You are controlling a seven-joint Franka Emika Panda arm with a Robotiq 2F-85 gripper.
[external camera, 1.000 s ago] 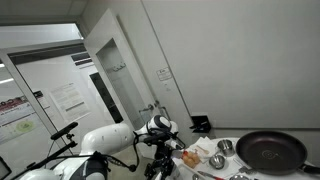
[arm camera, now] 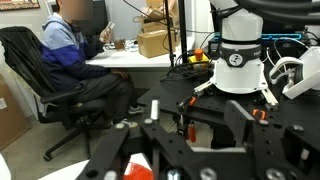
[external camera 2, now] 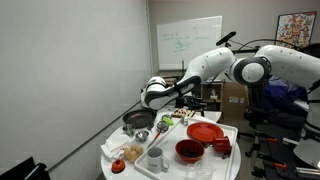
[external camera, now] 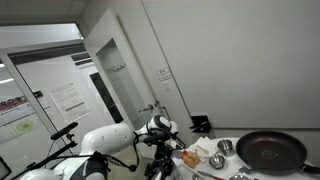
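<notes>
In exterior view 1 my black gripper (external camera: 163,150) hangs near the left end of the white table, its fingers small and dark against the arm. The gripper stands open and nothing shows held in it. Dark gripper parts fill the bottom of the wrist view, where a piece of a red plate (arm camera: 138,172) shows at the lower edge. That plate (external camera 2: 205,131) lies on the table in exterior view 2, with a dark red bowl (external camera 2: 188,150), a red mug (external camera 2: 222,146) and a white mug (external camera 2: 155,157) nearby. A black pan (external camera: 271,150) sits toward the wall.
Small metal cups (external camera: 225,147) and a white cloth (external camera: 205,146) lie beside the pan. A round red item (external camera 2: 118,166) rests at the table's near left. The arm's white base (arm camera: 240,45) and an office chair (arm camera: 70,85) appear in the wrist view.
</notes>
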